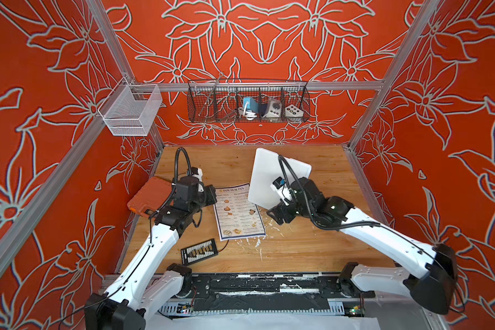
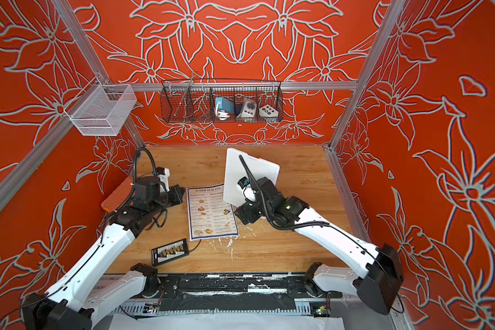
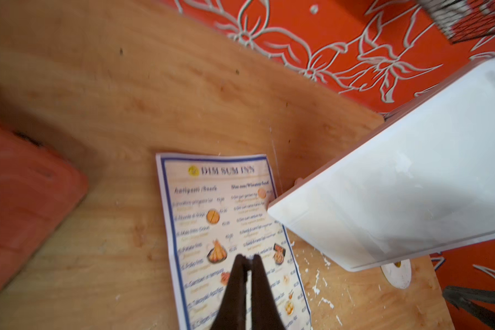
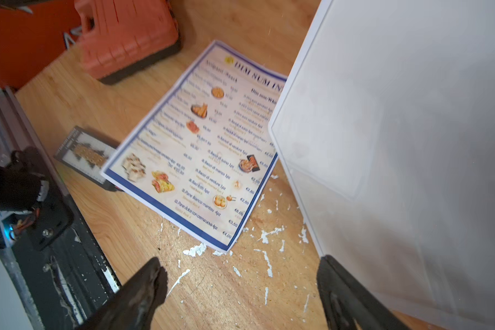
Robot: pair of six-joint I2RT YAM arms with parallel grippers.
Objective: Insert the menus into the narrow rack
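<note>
A DIM SUM INN menu [image 1: 237,217] [image 2: 208,214] lies flat on the table, its upper right edge beside a white board [image 1: 269,170] [image 4: 401,137], perhaps a rack, which stands tilted. My left gripper [image 1: 209,195] hangs above the menu's left side, shut, with nothing seen between its fingers. My right gripper [image 1: 277,215] is above the table just right of the menu, in front of the board, fingers apart and nothing between them.
An orange case [image 1: 145,195] lies at left, a small abacus-like panel [image 1: 198,250] at front left. A wire basket [image 1: 225,115] with items and a white basket [image 1: 126,121] hang on the walls. The back of the table is clear.
</note>
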